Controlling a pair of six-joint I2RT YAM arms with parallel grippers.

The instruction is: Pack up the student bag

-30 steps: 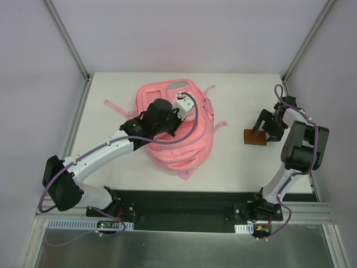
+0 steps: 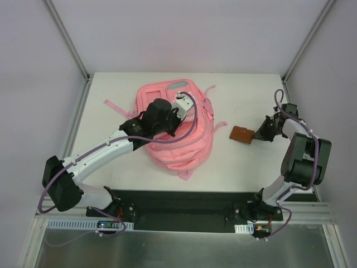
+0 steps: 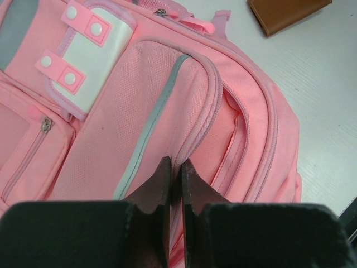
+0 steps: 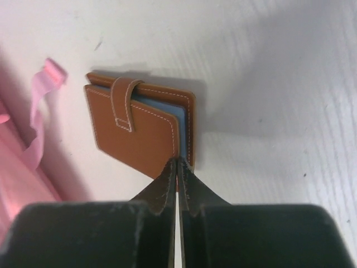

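Observation:
The pink student bag lies in the middle of the table. My left gripper is shut on the edge of the bag's front flap, beside an opened zipped compartment. On the table right of the bag lies a brown wallet, with a strap and a blue insert visible in the right wrist view. My right gripper is shut at the wallet's near right edge; I cannot make out anything between its fingers.
The white table is clear behind and in front of the wallet. Pink straps stick out from the bag toward the wallet.
The right gripper has shut and moved left and slightly down in the top view, and the wallet has shifted left toward the bag. The left arm has not visibly moved.

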